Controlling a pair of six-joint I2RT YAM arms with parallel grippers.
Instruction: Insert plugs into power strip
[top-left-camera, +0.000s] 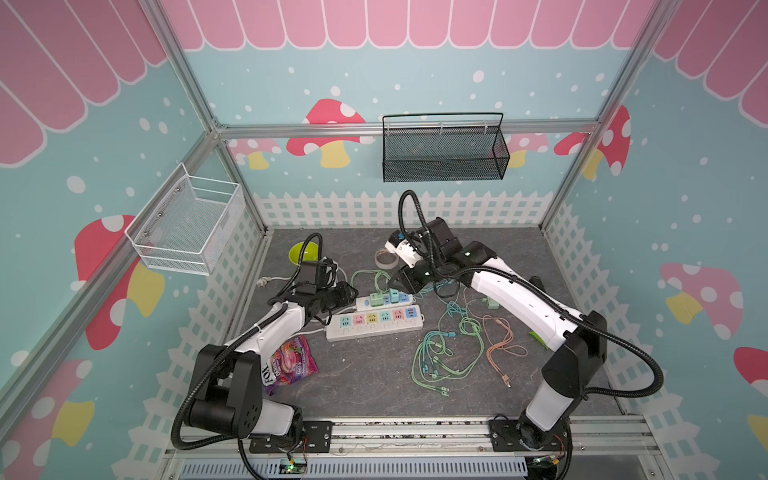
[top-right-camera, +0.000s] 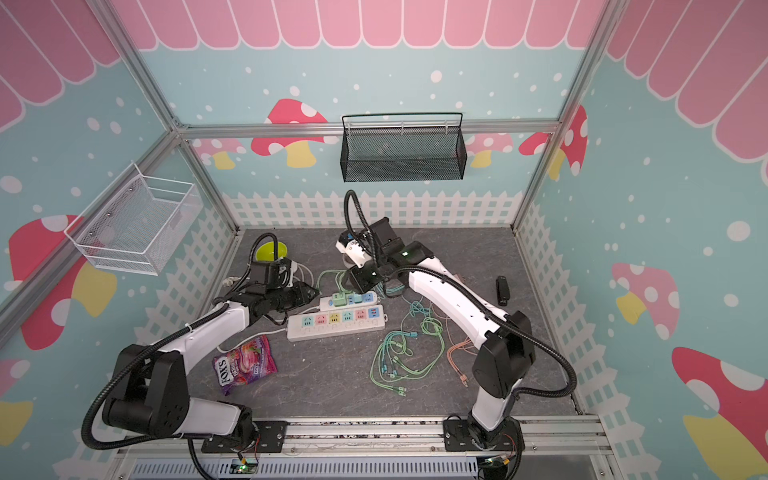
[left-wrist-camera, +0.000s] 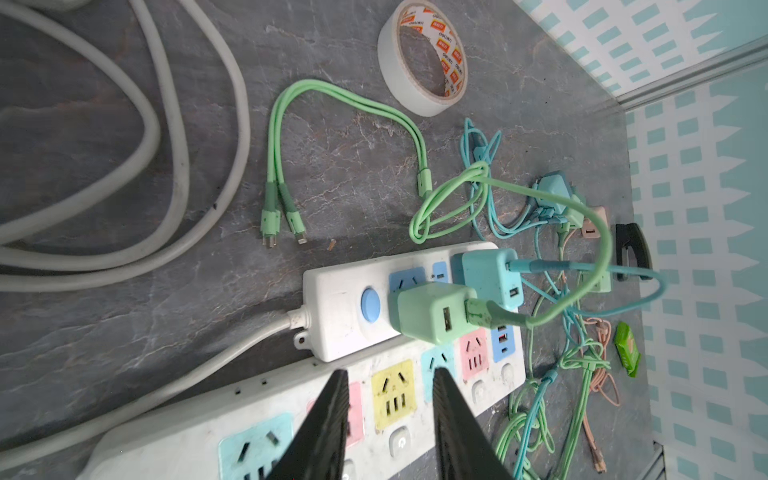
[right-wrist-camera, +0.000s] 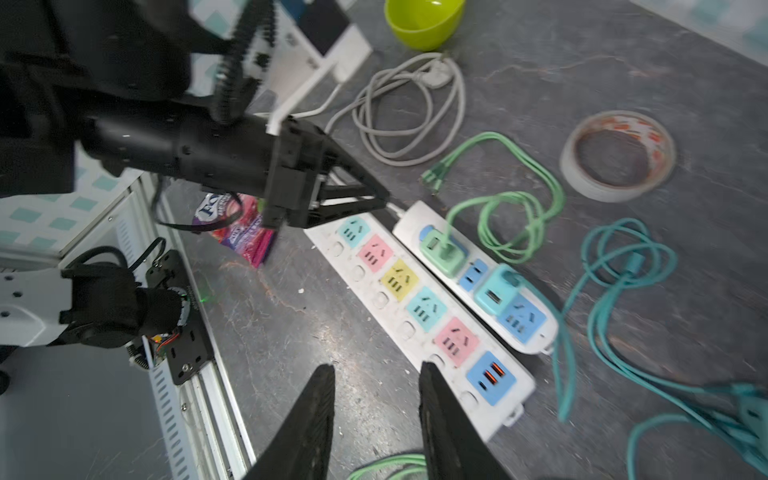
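Observation:
The small white power strip (left-wrist-camera: 340, 316) lies behind the long strip (right-wrist-camera: 360, 272) with coloured sockets. A green plug block (left-wrist-camera: 424, 312) and a teal plug block (left-wrist-camera: 492, 288) sit on the small strip, with cables attached. My left gripper is open above the long strip's left part, nothing between its fingers. My right gripper is open and raised over the strips, also empty.
Loose green, teal and pink cables lie at the right. A tape roll (right-wrist-camera: 576, 160) and a yellow-green bowl (top-right-camera: 270, 249) are behind; a candy bag (top-right-camera: 244, 364) lies front left. The front middle is fairly clear.

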